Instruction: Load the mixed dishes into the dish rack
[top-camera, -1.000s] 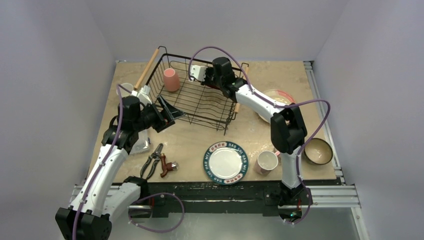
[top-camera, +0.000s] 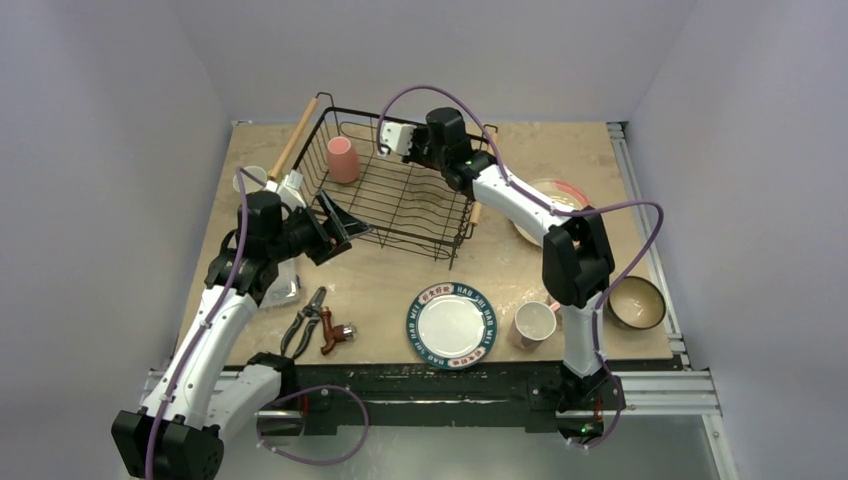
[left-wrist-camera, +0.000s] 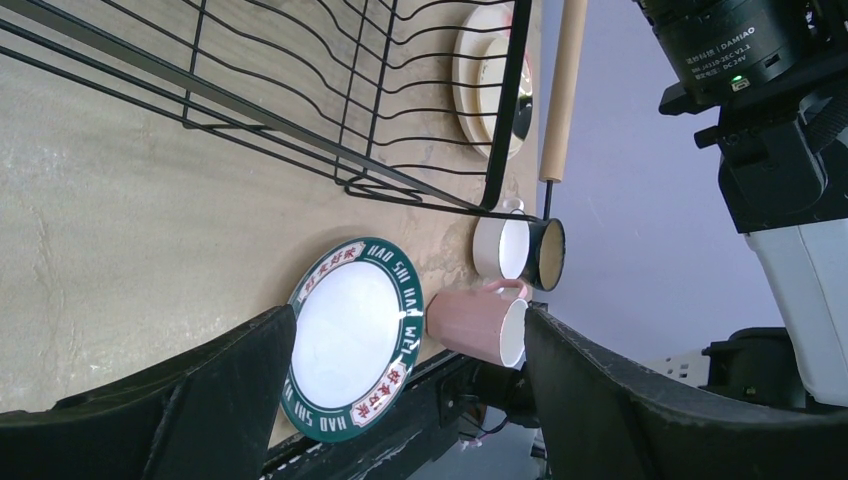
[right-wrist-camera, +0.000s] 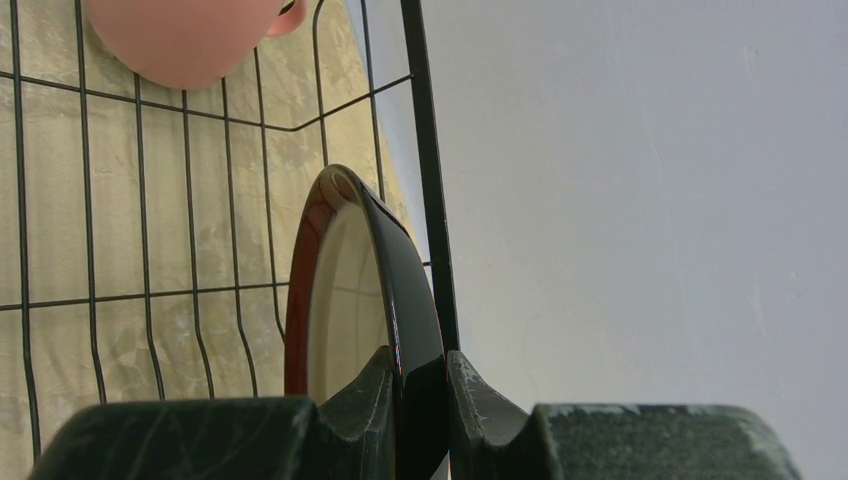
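My right gripper is shut on a dark-rimmed dish (right-wrist-camera: 330, 270), held upright in the back of the wire dish rack (top-camera: 400, 230); from above the arm mostly hides it. A pink cup (top-camera: 342, 158) sits in the rack's back left. My left gripper stands open and empty over the front left of the rack. A green-rimmed plate (top-camera: 451, 325) lies front centre, with a mug (top-camera: 532, 325) and a bowl (top-camera: 636, 302) to its right. A pink-rimmed dish (top-camera: 558, 192) lies right of the rack, partly under the right arm.
Pliers (top-camera: 295, 330) and a brown fitting (top-camera: 330, 338) lie front left. A white cup (top-camera: 250, 172) stands left of the rack, partly behind the left arm. The counter between rack and green plate is clear. Walls close in the back and sides.
My right wrist has risen slightly toward the back of the rack in the top view. The left arm is unchanged.
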